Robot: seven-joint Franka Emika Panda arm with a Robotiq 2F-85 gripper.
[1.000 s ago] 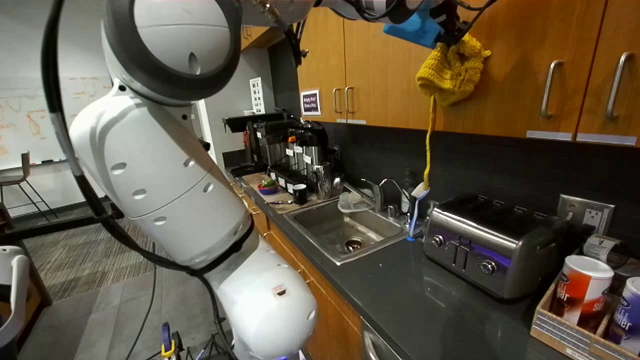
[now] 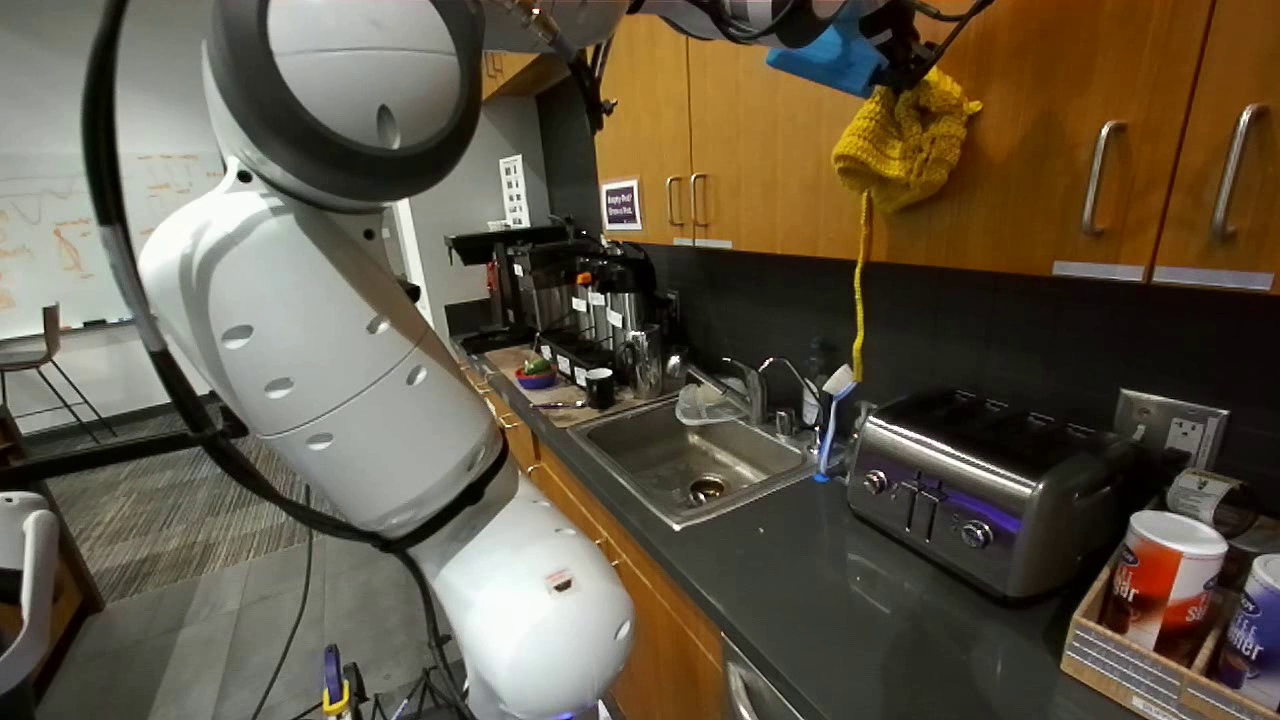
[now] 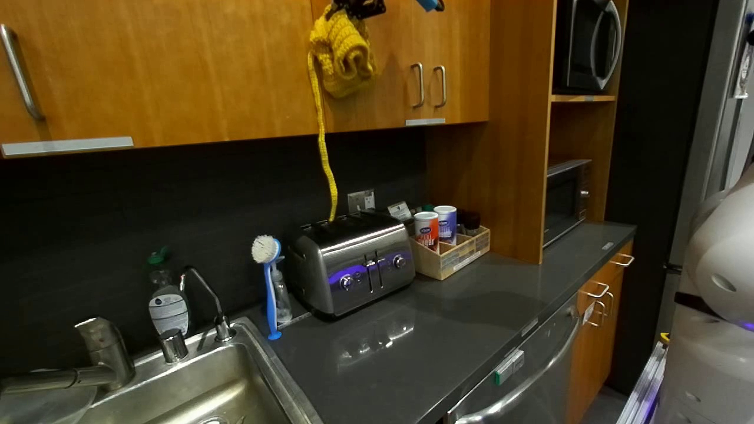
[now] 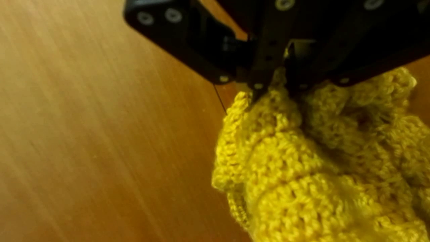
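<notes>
A yellow knitted piece point(image 2: 902, 146) hangs bunched in front of the upper cabinets, with my gripper shut on its top. In the wrist view its crumpled folds point(image 4: 294, 173) fill the lower right, and a bit of yarn shows between the fingertips. From the bunch a long thin yellow strap point(image 3: 321, 145) dangles. Its lower end comes down near the back of the toaster point(image 3: 353, 261) in exterior view 2, and near the head of the dish brush in exterior view 1. Whether it touches either one, I cannot tell.
Beside the sink point(image 2: 696, 456) stands a blue-and-white dish brush point(image 3: 270, 286). A wooden box point(image 3: 452, 259) with canisters sits past the toaster. Cabinet handles point(image 2: 1101, 178) stick out near the knitted piece. The counter point(image 3: 452, 318) in front of the toaster is clear.
The lower end of the dangling strap has swung slightly to the right in exterior view 1. Arm, gripper and bunched knit look the same.
</notes>
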